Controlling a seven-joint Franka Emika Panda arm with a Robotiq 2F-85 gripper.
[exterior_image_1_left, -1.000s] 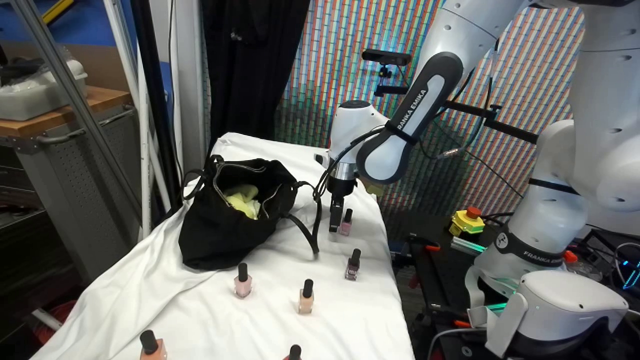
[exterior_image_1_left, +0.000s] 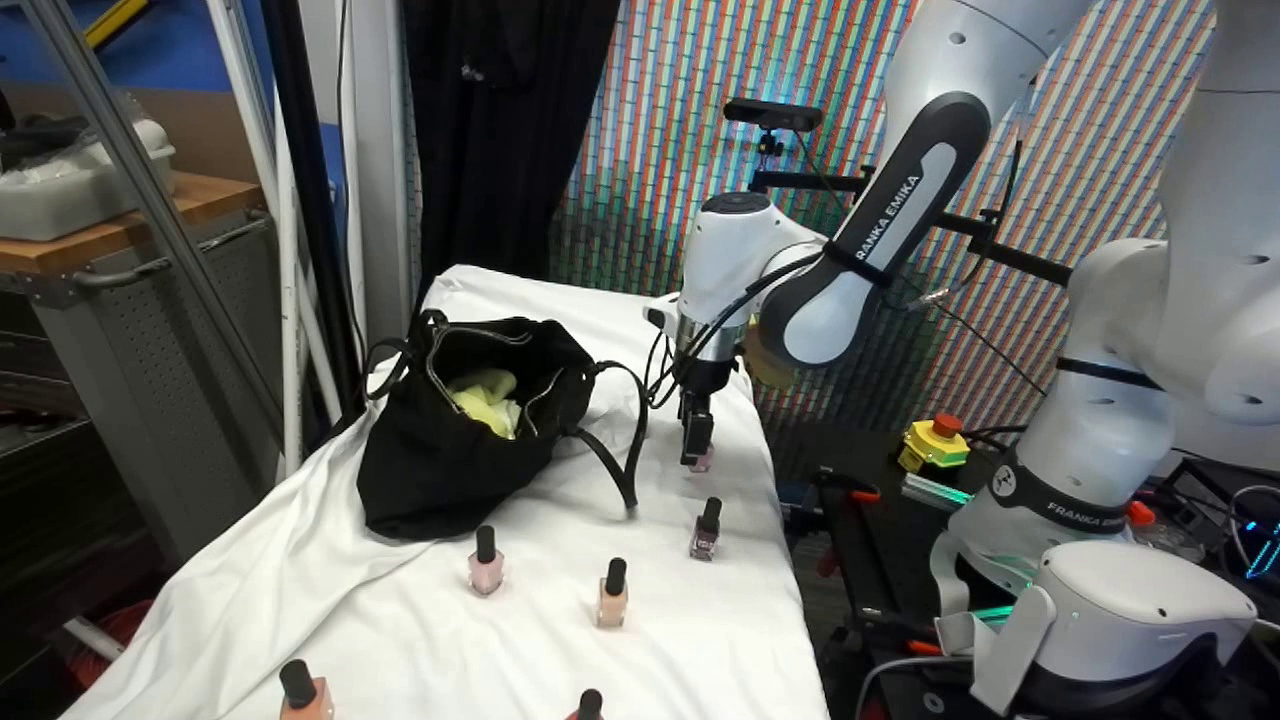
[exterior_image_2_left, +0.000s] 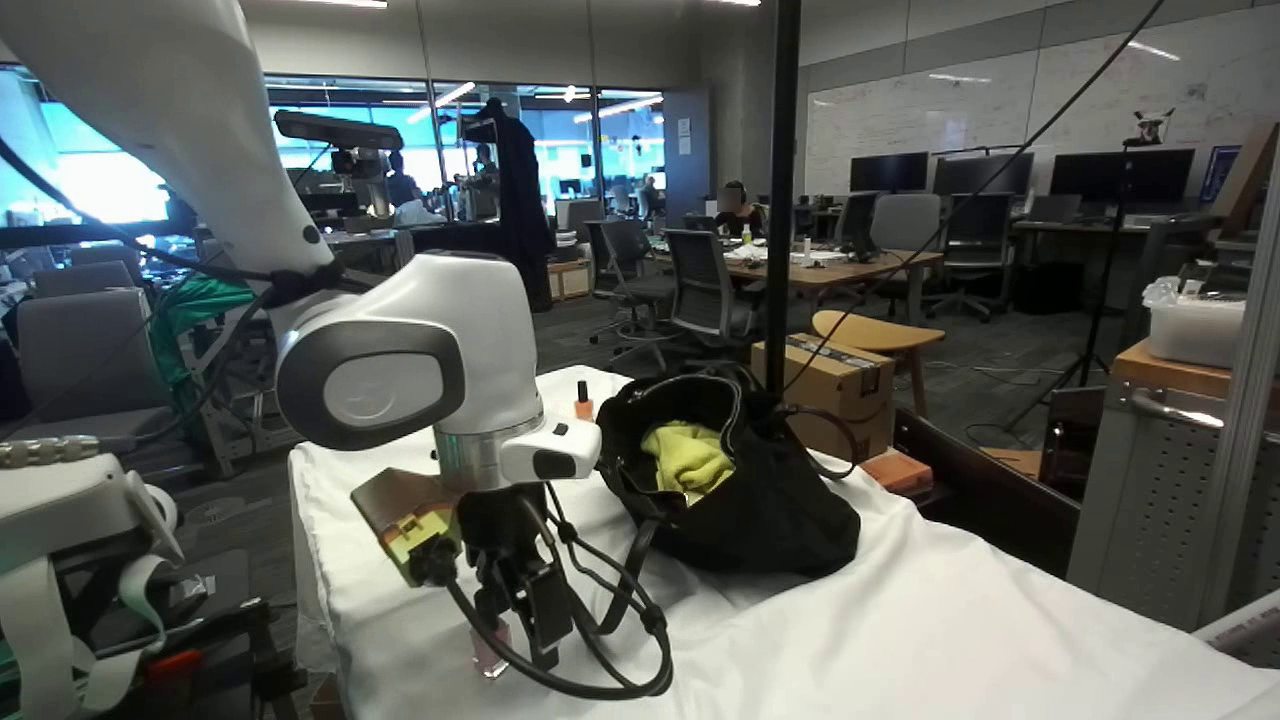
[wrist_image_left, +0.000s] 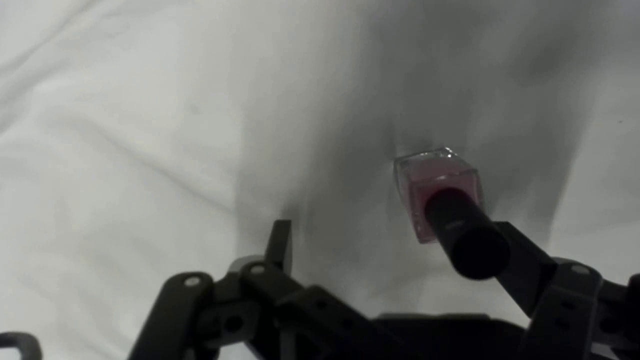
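My gripper is open, low over the white cloth, with its fingers spread wide. A pink nail polish bottle (wrist_image_left: 444, 180) with a black cap stands toward the right finger (wrist_image_left: 523, 264) in the wrist view; the cap overlaps that finger, and I cannot tell whether they touch. In exterior view 1 the gripper (exterior_image_1_left: 696, 438) hides most of this bottle (exterior_image_1_left: 704, 458), cap included. Exterior view 2 shows part of the bottle (exterior_image_2_left: 489, 654) beside the gripper (exterior_image_2_left: 534, 630).
A black bag (exterior_image_1_left: 450, 474) with yellow-green cloth (exterior_image_1_left: 486, 402) inside lies open left of the gripper, its strap reaching toward it. Nearer stand a dark bottle (exterior_image_1_left: 705, 534), a peach one (exterior_image_1_left: 613, 600), a pale pink one (exterior_image_1_left: 486, 566) and an orange one (exterior_image_1_left: 307, 698).
In exterior view 1 the gripper has shifted slightly right, from left of the pink bottle to in front of it, now covering its cap. The bag and nearer bottles have not moved.
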